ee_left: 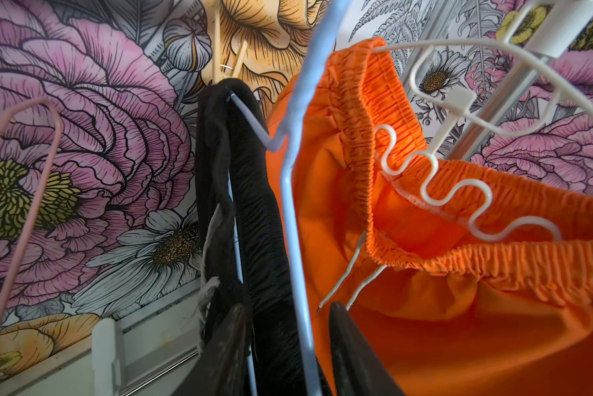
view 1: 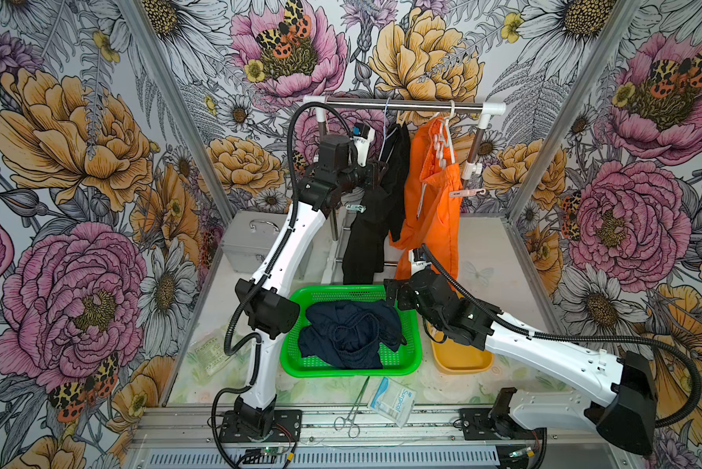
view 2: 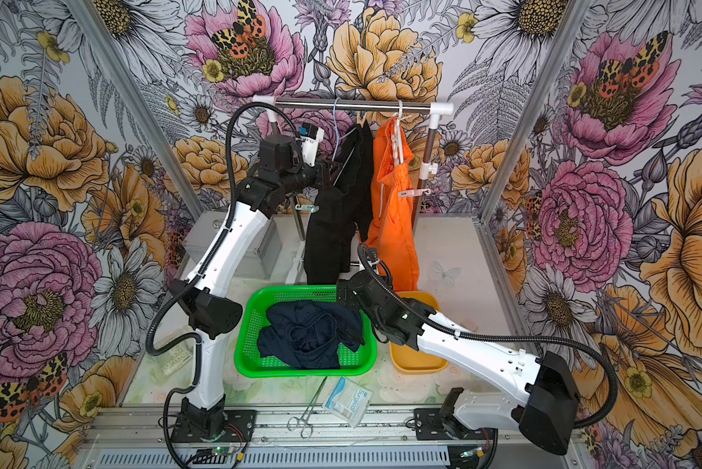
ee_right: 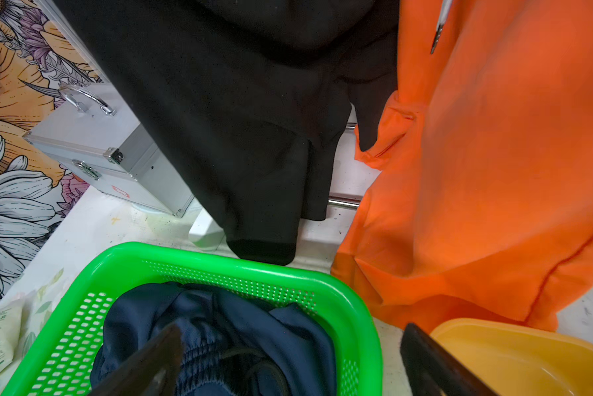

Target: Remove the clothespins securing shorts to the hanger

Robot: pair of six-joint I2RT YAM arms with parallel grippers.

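Note:
Black shorts [view 1: 362, 250] and orange shorts [view 1: 433, 219] hang from hangers on a rail; a blue hanger [ee_left: 290, 191] runs down the black waistband [ee_left: 263, 231]. A pale green clothespin [view 1: 355, 208] is beside the black shorts; a pink clip [view 1: 467, 193] is on the orange ones. Light wooden pegs [ee_left: 239, 59] show at the black shorts' far end. My left gripper is open around the blue hanger and black waistband, near the rail; whether it touches them is unclear. My right gripper is open low in front, above the green basket's right part.
The green basket [ee_right: 111, 257] holds navy cloth; a yellow tub [view 2: 413, 359] stands to its right. A metal case [ee_right: 91, 151] is at back left. Scissors [view 1: 351, 422] and a packet [view 1: 391, 401] lie at the front.

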